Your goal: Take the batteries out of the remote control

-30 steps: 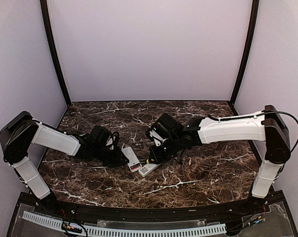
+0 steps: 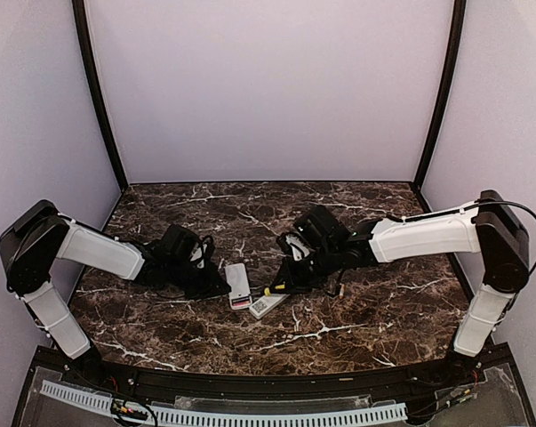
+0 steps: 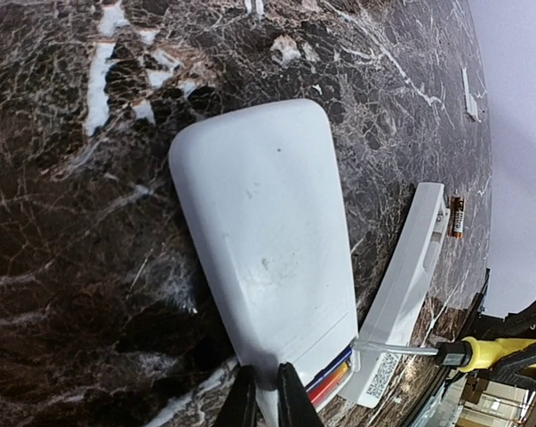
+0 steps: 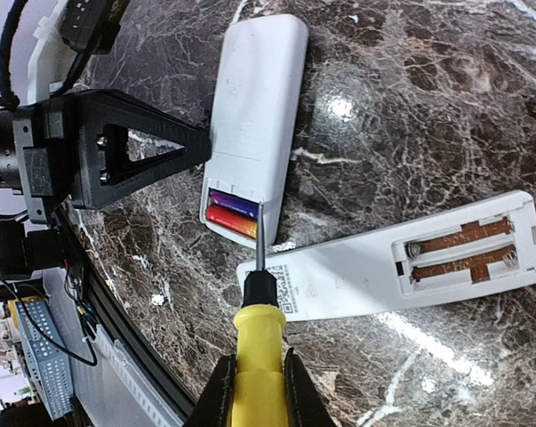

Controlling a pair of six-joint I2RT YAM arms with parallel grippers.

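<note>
A white remote point(image 4: 259, 98) lies with its battery bay open at the near end, a purple battery point(image 4: 233, 202) and a red-orange battery point(image 4: 230, 220) inside. My right gripper is shut on a yellow-handled screwdriver point(image 4: 260, 334), whose metal tip meets the bay's right edge. At the remote's left side is my left gripper, fingertips close together with a narrow gap; whether the remote's edge sits in that gap is unclear. A second white remote point(image 4: 339, 276) lies alongside, its bay empty.
A loose battery point(image 3: 457, 216) lies on the marble table beyond the second remote. Dark marble point(image 2: 250, 209) is clear toward the back wall, and the near table area is also free.
My right gripper has shifted right and slightly back with the screwdriver. The remote holding batteries has turned a little, its near end swinging left. My left arm looks almost unchanged.
</note>
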